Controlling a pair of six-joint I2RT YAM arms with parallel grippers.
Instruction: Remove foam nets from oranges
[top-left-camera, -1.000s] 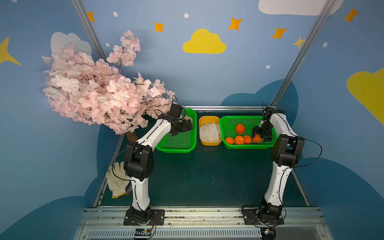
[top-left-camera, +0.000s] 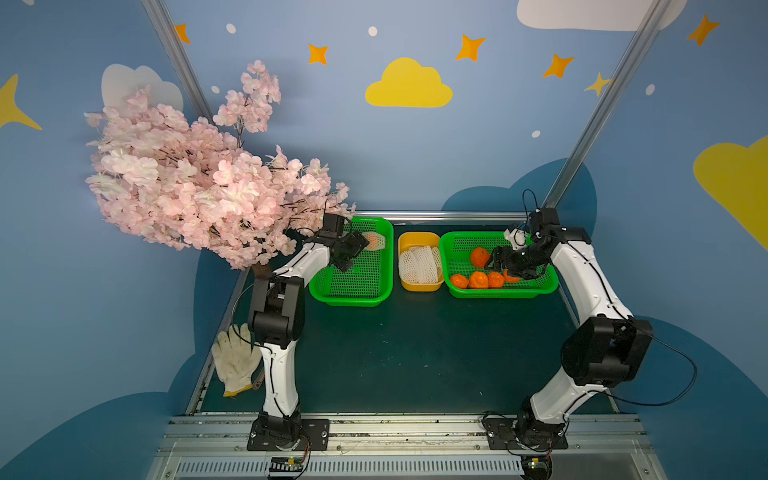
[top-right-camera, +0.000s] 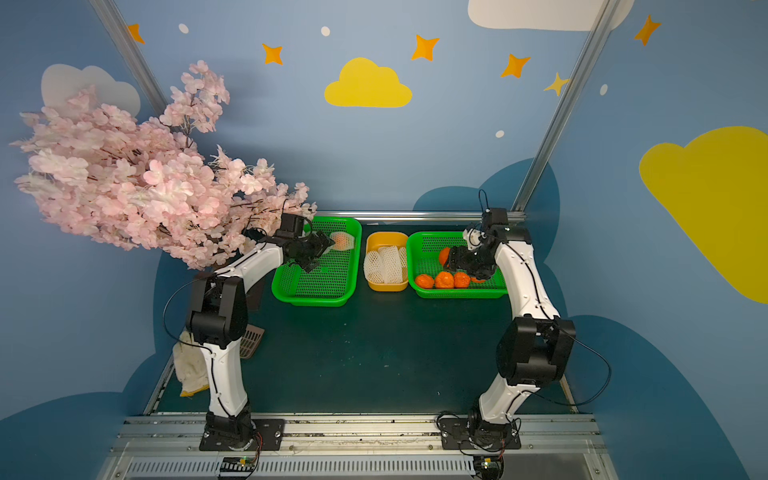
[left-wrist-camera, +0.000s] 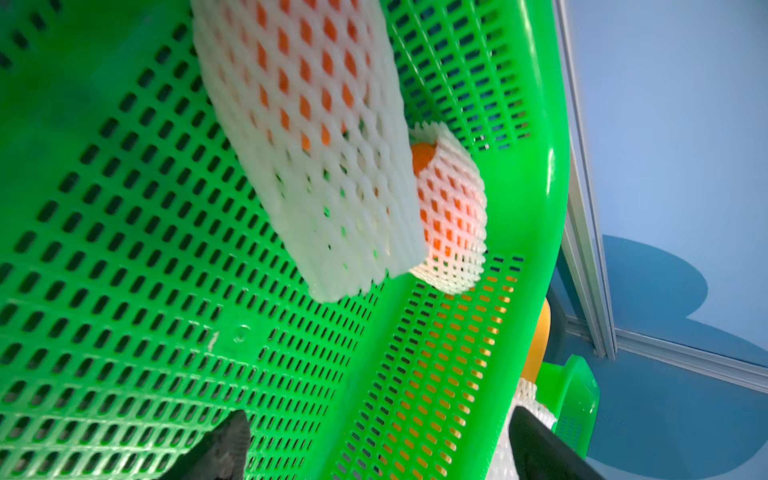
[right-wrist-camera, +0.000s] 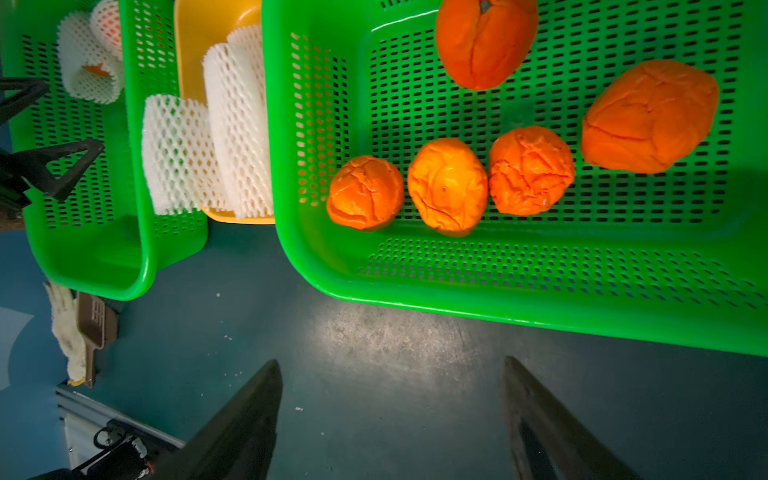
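Observation:
My left gripper is open over the left green basket (top-left-camera: 344, 288), where two oranges in white foam nets (left-wrist-camera: 312, 120) (left-wrist-camera: 448, 216) lie near the wall, one net extending well past its orange. My right gripper hangs open, fingers apart, near the front of the right green basket (right-wrist-camera: 512, 312), which holds several bare oranges (right-wrist-camera: 448, 184). Loose white foam nets (right-wrist-camera: 236, 128) lie in the yellow container (top-left-camera: 420, 240) between the baskets.
Blossom branches (top-left-camera: 216, 176) reach over the left basket's back corner. A glove (top-left-camera: 236, 360) lies at the table's left edge. The front middle of the dark table (top-left-camera: 432, 352) is clear.
My left gripper has shifted slightly left, showing more of the netted oranges. My right arm has swung outward to the right, its wrist changing angle.

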